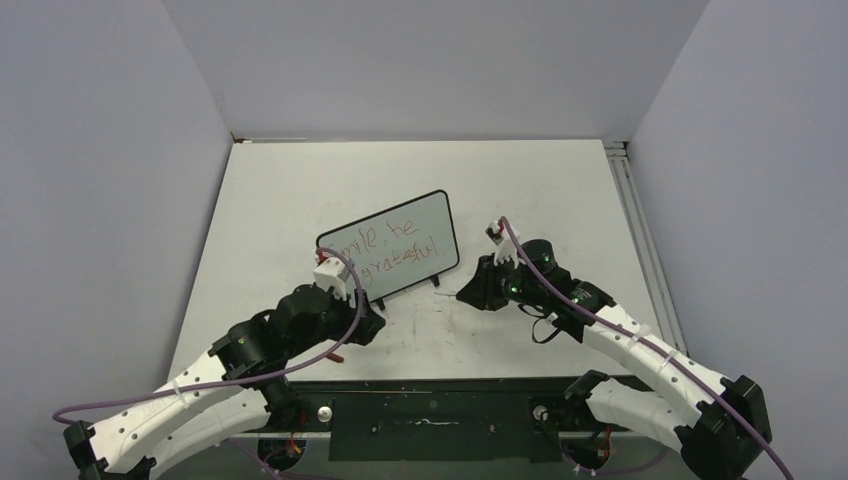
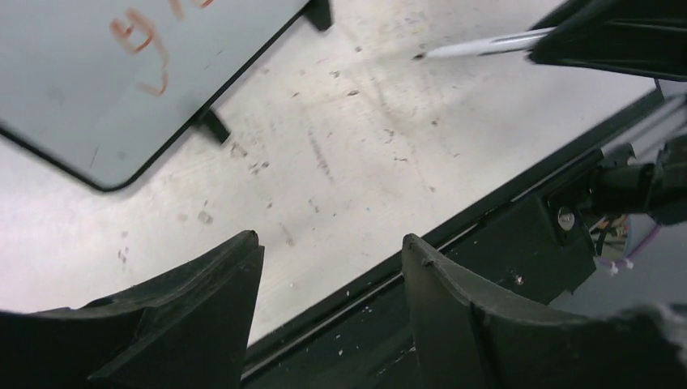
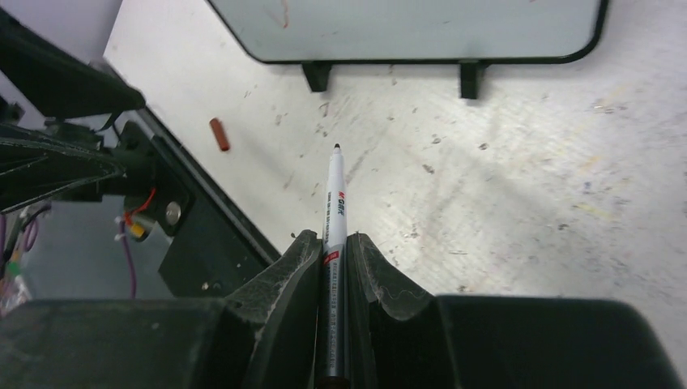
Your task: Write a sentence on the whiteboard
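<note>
The whiteboard (image 1: 420, 220) lies slanted on the table, with red handwriting reading "Smile, be grateful", partly covered by my left arm. My right gripper is shut on a white marker (image 3: 335, 198), whose dark tip is uncapped and points away from the fingers. In the top view, this right gripper (image 1: 462, 294) hangs just right of and below the board. My left gripper stands open at the board's lower left, nothing between its fingers. A small red-brown piece, perhaps the marker's cap (image 3: 219, 134), rests on the table apart from both grippers.
Black feet (image 3: 317, 76) stick out from the board's lower edge. Bare, smudged table (image 1: 540, 180) stretches behind and right of the board. A dark front edge (image 1: 440, 384) bounds the table, and purple cables (image 1: 640, 340) run along both arms.
</note>
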